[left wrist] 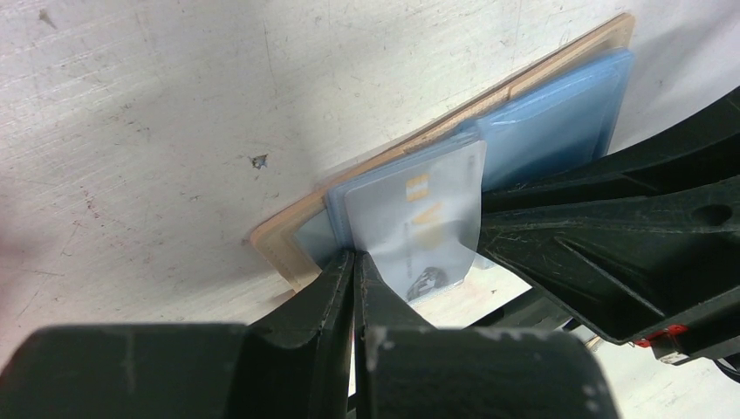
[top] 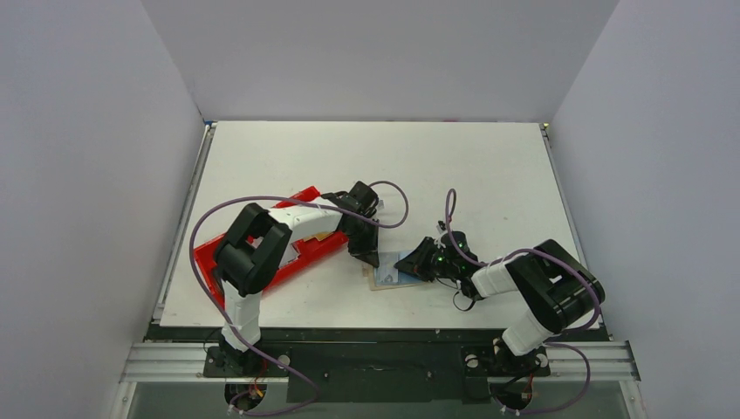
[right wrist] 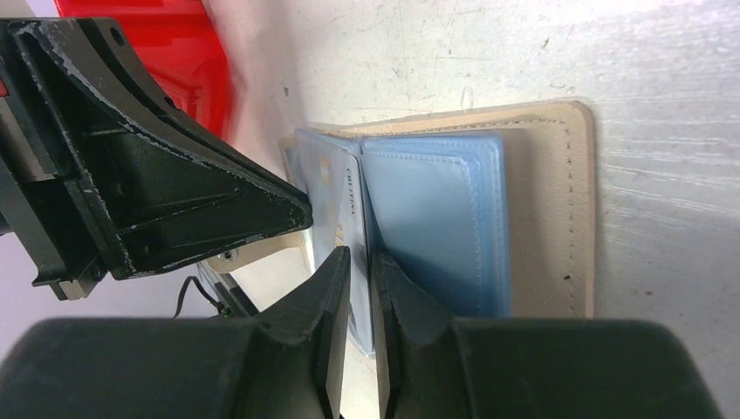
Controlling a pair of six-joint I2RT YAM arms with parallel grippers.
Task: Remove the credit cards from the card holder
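The card holder (top: 377, 284) lies opened out on the table, with a beige cover (right wrist: 550, 201) and blue sleeves (right wrist: 432, 218). A pale card (left wrist: 414, 218) with a gold chip mark shows through a clear sleeve. My left gripper is shut at that sleeve's left edge, and whether thin sleeve material sits between its fingertips is hidden. From the other side, my right gripper is shut at the sleeve's opposite edge. A thin pale edge of the card runs between its fingertips.
A red tray (top: 303, 259) stands to the left, partly under my left arm. The two grippers are very close together over the holder. Bare table (top: 419, 166) stretches behind them.
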